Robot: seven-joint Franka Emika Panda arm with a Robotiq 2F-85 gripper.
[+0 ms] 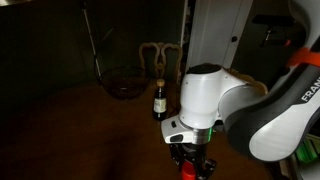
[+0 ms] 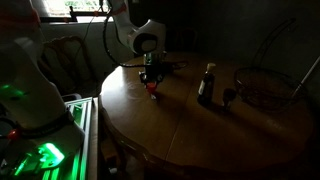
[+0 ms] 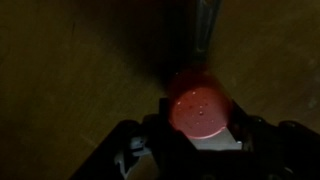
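Observation:
A red, round-topped object (image 3: 199, 112) sits between the fingers of my gripper in the wrist view, with small light specks on its top. The gripper is shut on it. From the first exterior view, the same red object (image 1: 188, 171) shows at the bottom edge under the gripper (image 1: 190, 158), partly covered by the fingers. The second exterior view has the red object (image 2: 151, 87) below the gripper (image 2: 152, 77), close to the tabletop; whether it touches the wood is too dark to tell.
A dark bottle with a pale label (image 1: 160, 104) stands on the wooden table (image 1: 90, 135). Beside it is a dark goblet-like glass (image 2: 229, 97). A wire basket (image 2: 268, 90) sits farther off. Bare table lies between the gripper and the bottle.

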